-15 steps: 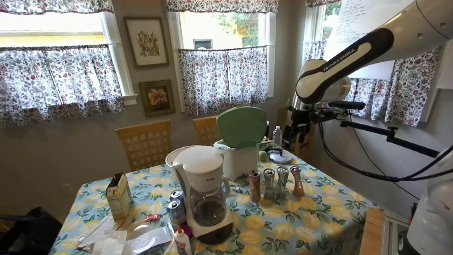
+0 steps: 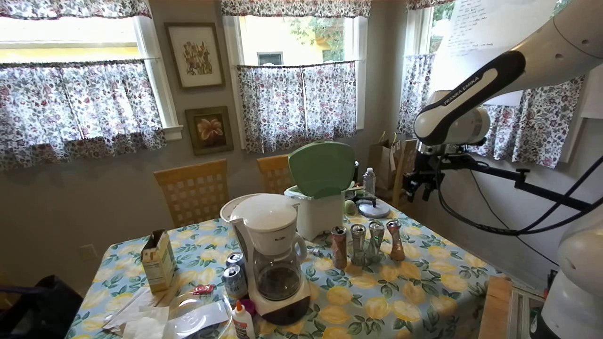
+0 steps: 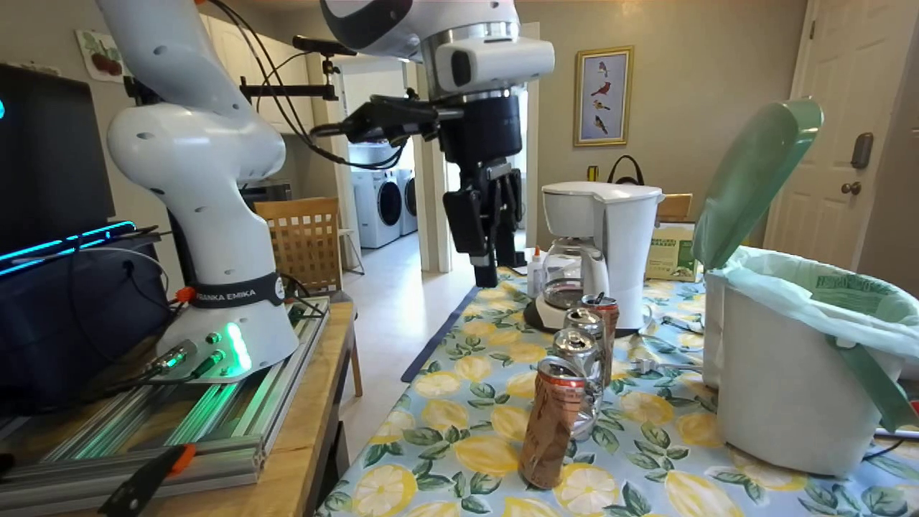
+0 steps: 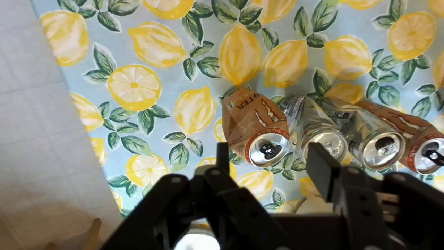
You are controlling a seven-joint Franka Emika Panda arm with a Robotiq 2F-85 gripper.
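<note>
My gripper hangs above the table, its fingers parted with no object held between them. In the wrist view a crushed orange can [image 4: 254, 121] shows in line with the gap between the fingers, lower down on the cloth. Beside it stand a silver can [image 4: 320, 133], another silver can [image 4: 372, 137] and a second orange can [image 4: 410, 129], forming a row. From the side, the gripper [image 3: 484, 271] is clearly higher than the row, whose nearest member is an orange can [image 3: 551, 422]. All the cans stand upright on the lemon-print tablecloth [image 3: 465, 431].
A white bin [image 2: 322, 214] with a raised green lid [image 2: 322, 169] stands behind the cans. The coffee maker [image 2: 274, 254] is left of them. More cans [image 2: 233, 279], a glue bottle [image 2: 243, 322] and a box [image 2: 158, 262] lie beyond it. Cloth on the cans' right is bare.
The arm has swung to the right in exterior view 1, and the hand is turned more upright. The cans, bin and coffee maker stay where they were.
</note>
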